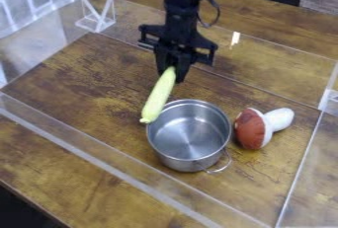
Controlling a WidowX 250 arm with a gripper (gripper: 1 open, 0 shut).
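Observation:
My black gripper (173,62) reaches down from the top centre, shut on the upper end of a long pale yellow-green object (160,96). The object hangs tilted, its lower end at the rear left rim of a steel pot (191,145); whether it touches the rim I cannot tell.
A red-and-white object (254,128) with a white rounded end lies right of the pot on the wooden table (79,143). Clear plastic walls edge the work area. The table's left and front are clear.

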